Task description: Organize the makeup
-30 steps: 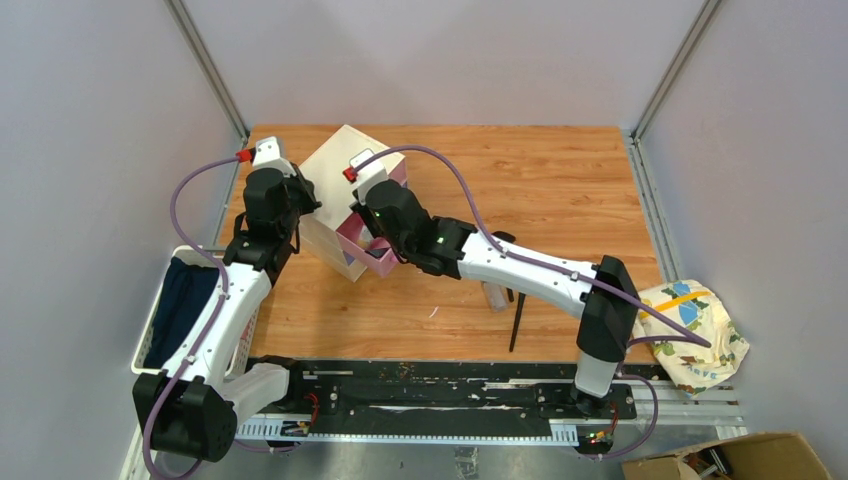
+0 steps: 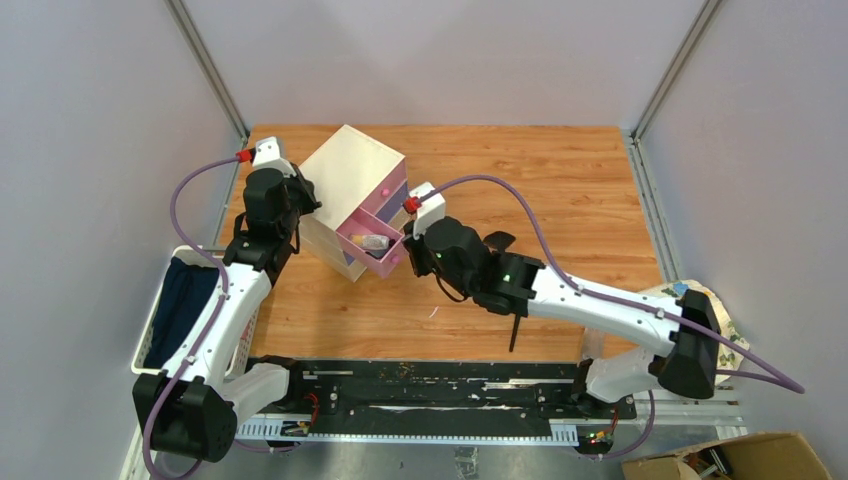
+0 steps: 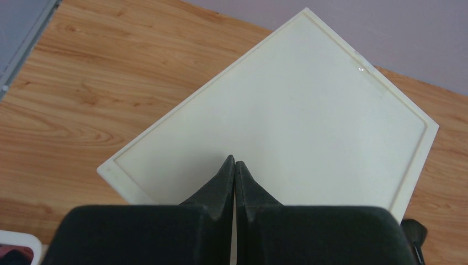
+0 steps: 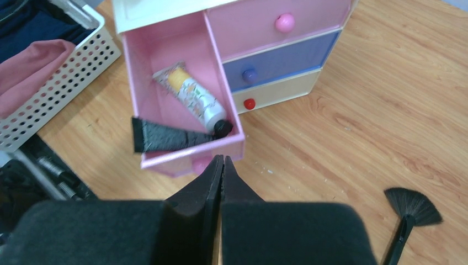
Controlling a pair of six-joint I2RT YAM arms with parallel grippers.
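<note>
A white cabinet (image 2: 350,170) with pink, blue and cream drawer fronts stands at the back left of the table. Its pink drawer (image 4: 165,44) is pulled out and holds a white and yellow tube (image 4: 196,99) and a black tube (image 4: 171,137). In the right wrist view a black fan brush (image 4: 411,207) lies on the bare wood to the right. My right gripper is shut in front of the drawer's pink knob, with nothing showing between its fingers. Over the cabinet's top, my left gripper is shut and empty-looking.
A white basket (image 4: 60,88) with dark and pink cloth stands at the left. A patterned cloth bag (image 2: 715,310) lies at the right edge, partly behind my right arm. Much of the table's back right is clear.
My right gripper has moved from over the drawer to the right and slightly down, uncovering the tubes inside. The left arm has stayed still.
</note>
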